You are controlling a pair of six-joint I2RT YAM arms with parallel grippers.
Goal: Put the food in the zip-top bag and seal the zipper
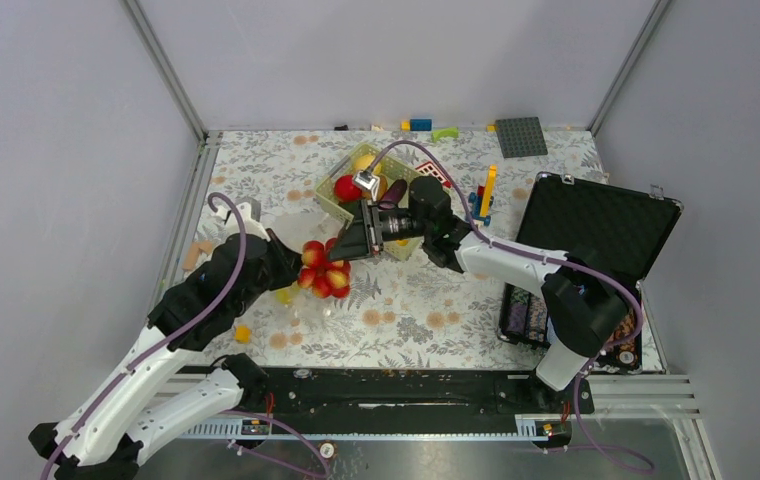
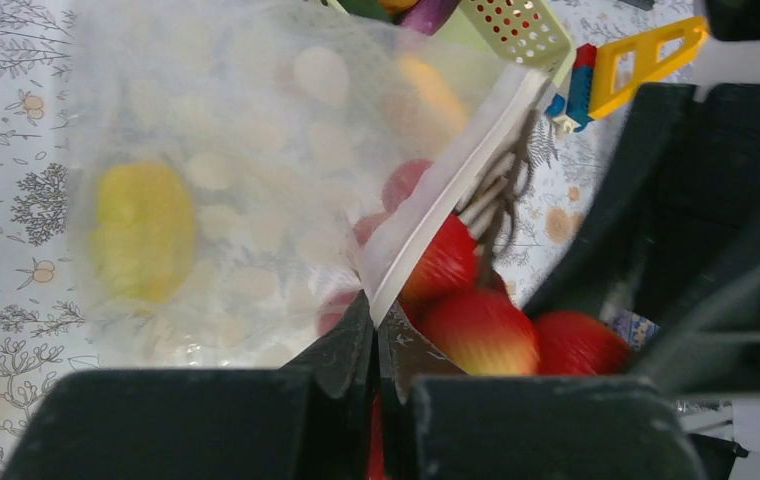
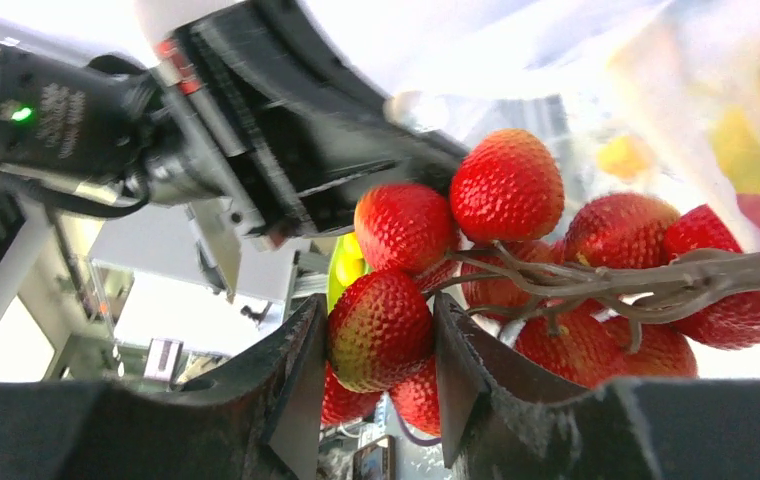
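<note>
A bunch of strawberries [image 1: 323, 270] on brown stems hangs between the grippers. My right gripper has its fingers round one strawberry [image 3: 379, 330] of the bunch, at the bag's opening. My left gripper is shut on the white zipper edge [image 2: 431, 190] of the clear zip top bag [image 2: 216, 120], whose opening faces the bunch. A yellow food item [image 2: 144, 230] shows through the bag's film. Part of the bunch is hidden behind the bag and left gripper.
A green basket [image 1: 331, 175] of produce stands behind the grippers. An open black case [image 1: 596, 230] fills the right side. Toy bricks [image 1: 418, 125] lie at the back, a small yellow piece [image 1: 242, 333] at front left. The front middle of the table is fairly clear.
</note>
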